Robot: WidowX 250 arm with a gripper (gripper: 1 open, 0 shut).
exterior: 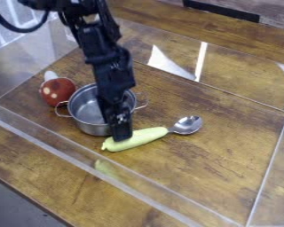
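Note:
My gripper (118, 127) stands open, low over the front right part of a steel pot (88, 120) with side handles, its fingertips near the left end of a pale yellow-green handle (132, 140). That handle lies on the wooden table, with a spoon's steel bowl (187, 125) at its right end. A red object with a pale top (59, 93), like a tomato or toy vegetable, sits just left of the pot.
Clear panels border the wooden table (209, 168) at the left, front and right. The middle and right of the table are mostly free.

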